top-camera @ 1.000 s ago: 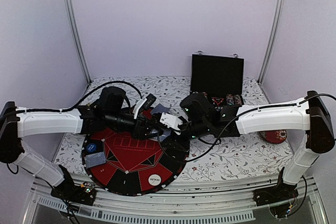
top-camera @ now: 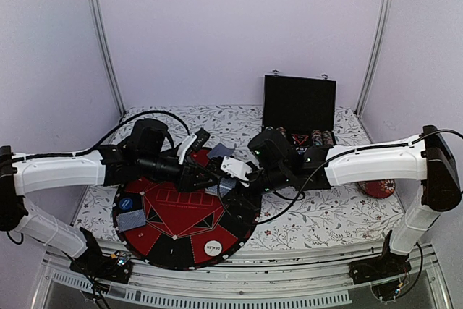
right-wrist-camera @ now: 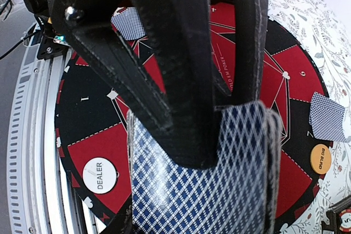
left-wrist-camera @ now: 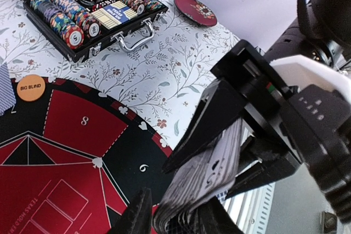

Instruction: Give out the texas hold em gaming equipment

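Observation:
A deck of blue-checked playing cards (right-wrist-camera: 203, 201) is pinched in my right gripper, and a finger of my left gripper reaches across the checked face in the right wrist view. In the left wrist view the deck's layered edge (left-wrist-camera: 205, 176) slants down to my left gripper. That gripper is partly open, its fingertips on either side of the deck's lower end; whether they touch it cannot be made out. The red and black poker mat (top-camera: 173, 215) lies below. Cards rest on it at the near left (top-camera: 132, 220) and far side (top-camera: 221, 151).
The open chip case (left-wrist-camera: 98, 12) stands at the back right. On the mat are the dealer button (top-camera: 213, 248), an orange big blind button (left-wrist-camera: 30, 88) and a blue button (top-camera: 126, 203). A red round piece (top-camera: 377, 188) lies far right. Patterned cloth between the mat and the red round piece is clear.
Over the last second my left arm has drawn slightly back to the left, away from the right gripper. The right arm looks still, and the mat's contents are unchanged.

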